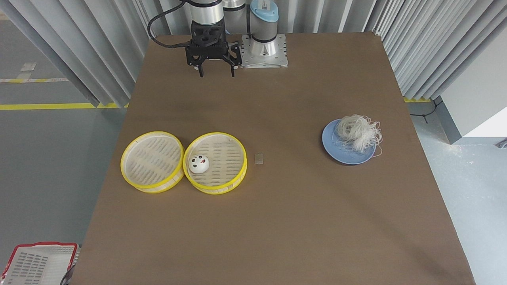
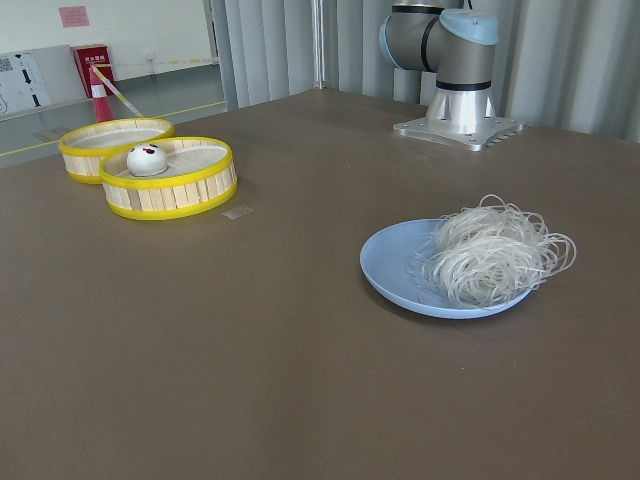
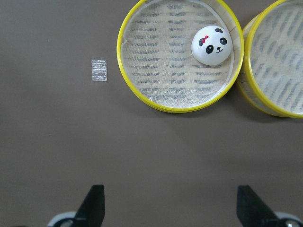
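Observation:
Two yellow-rimmed bamboo steamer baskets (image 1: 216,134) (image 3: 298,113) sit side by side on the table's left half. The one nearer the middle holds a white panda-faced bun (image 1: 198,164) (image 2: 147,160) (image 3: 211,45). A blue plate (image 1: 335,149) (image 2: 395,265) on the right carries a pile of white noodle-like strands (image 1: 359,133) (image 2: 492,255). My gripper (image 1: 216,72) is high at the back beside the arm's base, pointing down and open, with nothing between its fingers; it is apart from both baskets and the plate.
A small clear patch (image 1: 258,158) (image 3: 99,70) lies beside the middle basket. The brown table (image 1: 285,228) is clear in the middle and front. The arm's metal base (image 2: 458,130) stands at the back. A red-rimmed white crate (image 1: 38,263) is off the table at lower left.

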